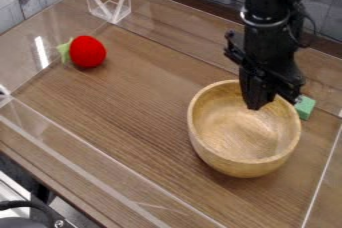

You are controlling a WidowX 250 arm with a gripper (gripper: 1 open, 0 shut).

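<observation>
My black gripper [259,76] hangs over the back part of a large tan bowl [241,142], its fingers pointing down; it looks shut, and I see nothing held. A small green object [305,108] lies just right of the bowl's back edge, partly hidden by it. A red round object [87,52] with a green top sits at the upper left.
A small clear plastic V-shaped piece [107,2] stands at the back left. The wooden table [100,147] is clear across its front left and middle.
</observation>
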